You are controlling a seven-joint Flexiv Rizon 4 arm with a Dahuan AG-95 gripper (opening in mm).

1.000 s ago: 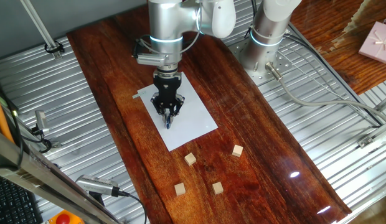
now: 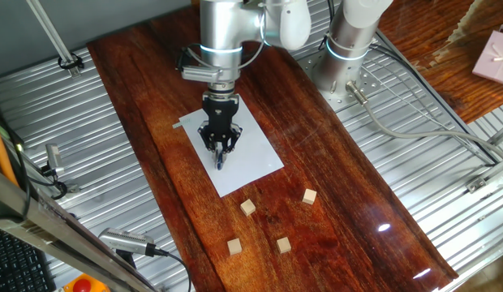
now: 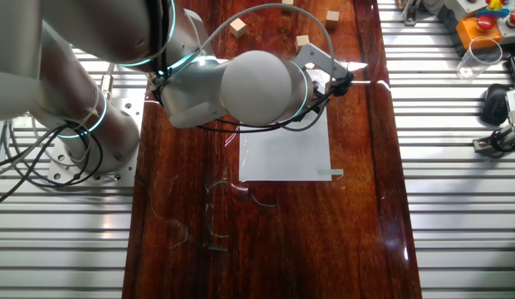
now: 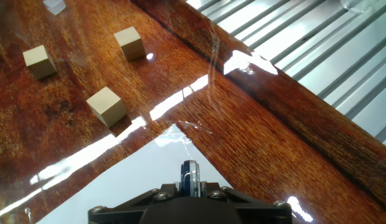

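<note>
My gripper (image 2: pixel 219 165) is low over the white paper sheet (image 2: pixel 255 162), pointing down, its fingers brought together. In the wrist view, a slim dark-blue and silver part shows at the meeting fingertips (image 4: pixel 190 177); whether it is a separate thing between them I cannot tell. Several small pale wooden cubes lie apart on the bare wood beyond the sheet, the closest one (image 2: pixel 248 208) just off the paper's edge. Another cube (image 2: pixel 309 195) sits to its right. From exterior view 2 the arm hides the fingertips and part of the paper (image 3: pixel 282 158).
The dark wooden board (image 2: pixel 349 219) has free room around the cubes and sheet. Ribbed metal decking (image 2: pixel 89 146) borders it. Beside the board stands the arm's base (image 2: pixel 333 77); a small camera (image 2: pixel 126 242) is near the left edge.
My arm has shifted slightly to the right in exterior view 1, most clearly at its upper part. The gripper stays low over the paper, and the cubes have not moved.
</note>
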